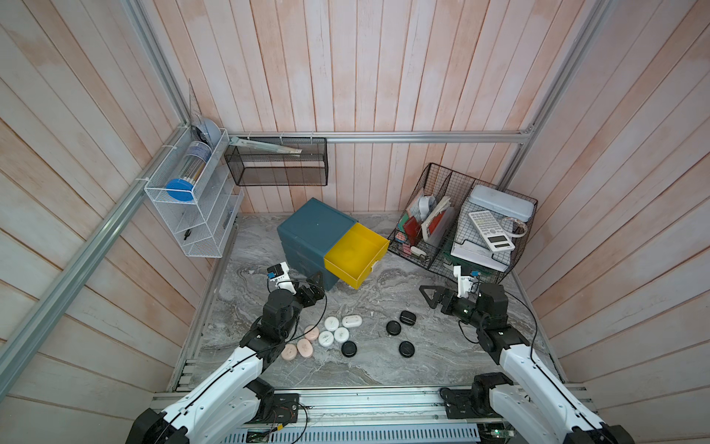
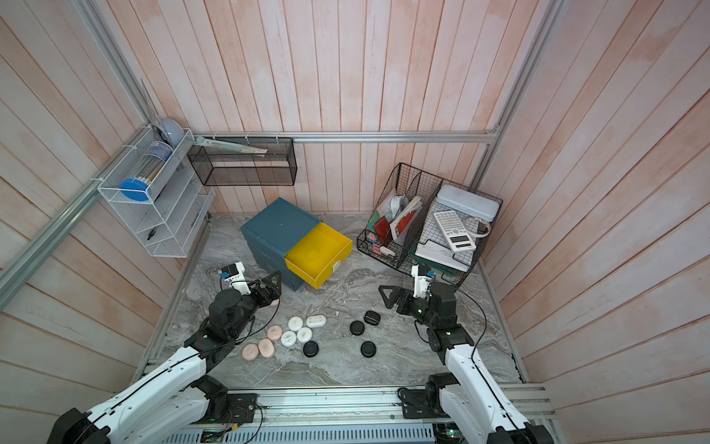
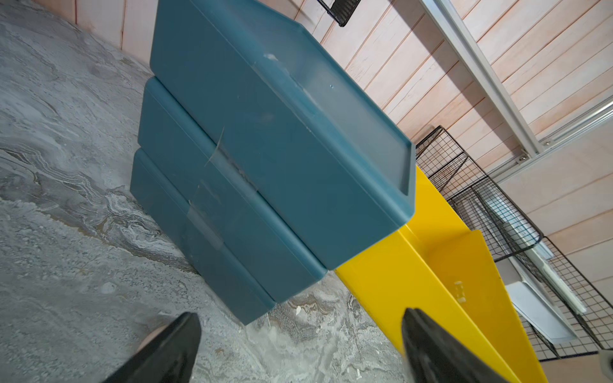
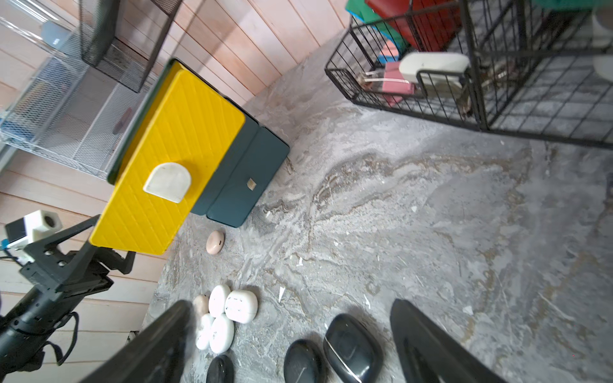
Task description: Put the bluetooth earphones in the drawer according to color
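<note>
A teal drawer unit [image 1: 310, 229] stands at the back middle, its top yellow drawer [image 1: 356, 253] pulled out and empty. Below it lie several earphone cases: white ones such as the oblong case [image 1: 352, 320], pink ones like the round case [image 1: 288, 351] and black ones like the round case [image 1: 406, 348]. My left gripper [image 1: 314, 281] hangs open at the unit's left front, with a pink case partly hidden beneath it in the left wrist view. My right gripper [image 1: 430, 294] is open above the table, right of the drawer and behind the black cases.
Wire baskets [image 1: 414, 192] with stationery and a calculator stand at the back right. A white rack [image 1: 196, 222] is on the left wall, a black mesh shelf [image 1: 277, 177] on the back wall. The table between the drawer and right arm is mostly clear.
</note>
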